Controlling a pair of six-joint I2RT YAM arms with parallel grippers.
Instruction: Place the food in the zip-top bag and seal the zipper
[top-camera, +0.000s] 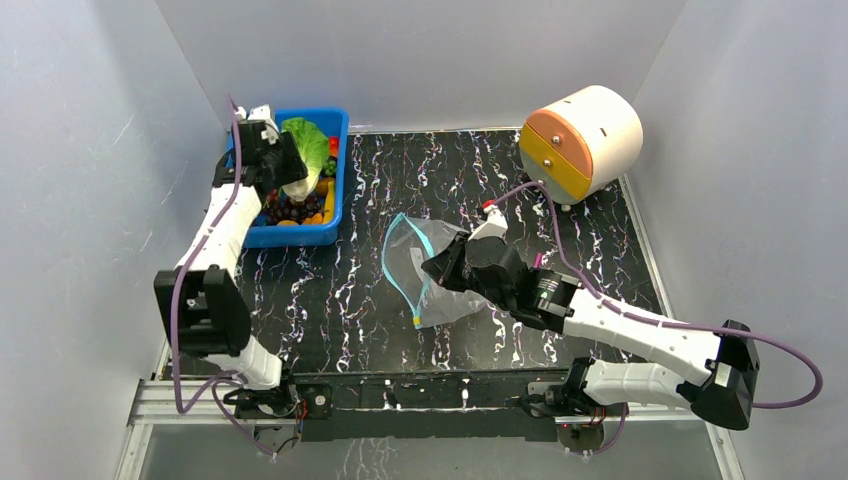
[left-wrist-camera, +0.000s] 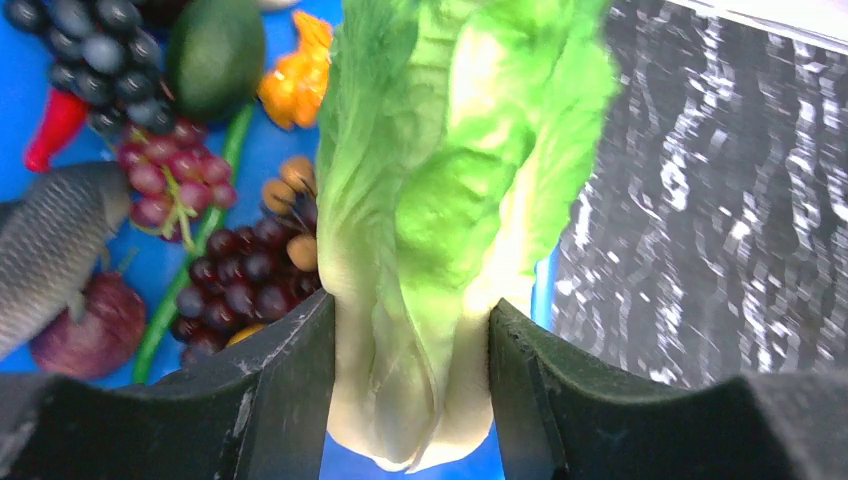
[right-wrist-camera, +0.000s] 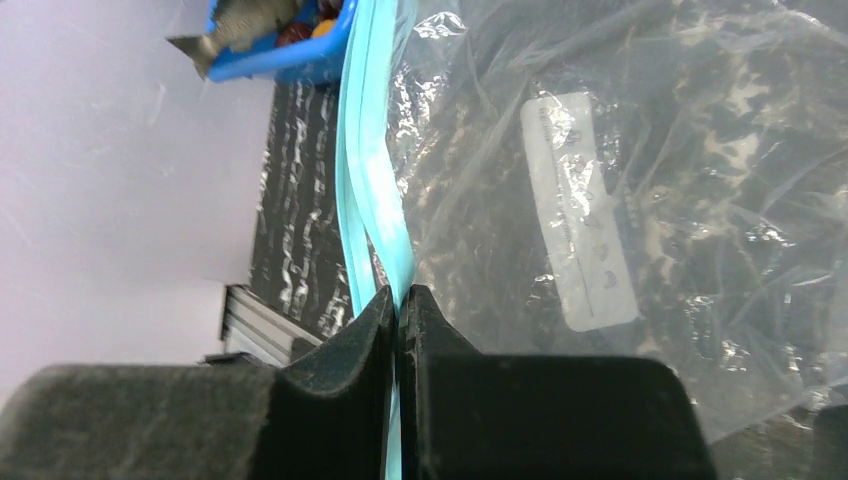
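A leafy green cabbage (left-wrist-camera: 440, 220) with a pale base is clamped between the fingers of my left gripper. In the top view that cabbage (top-camera: 309, 150) shows over the right part of the blue bin (top-camera: 285, 236), with the left gripper (top-camera: 296, 168) at its lower left. The clear zip bag (top-camera: 450, 308) with light-blue zip strips (top-camera: 400, 284) hangs from my right gripper above the dark table, its mouth spread toward the left. My right gripper is shut on the bag's blue zip edge (right-wrist-camera: 378, 190); the thin strip runs between its fingertips.
Inside the bin are red grapes (left-wrist-camera: 250, 270), a green avocado (left-wrist-camera: 215, 55), a grey fish (left-wrist-camera: 55, 240) and other produce. An orange-and-yellow drawer cabinet (top-camera: 585, 140) stands at the back right. Between bin and bag the table is bare.
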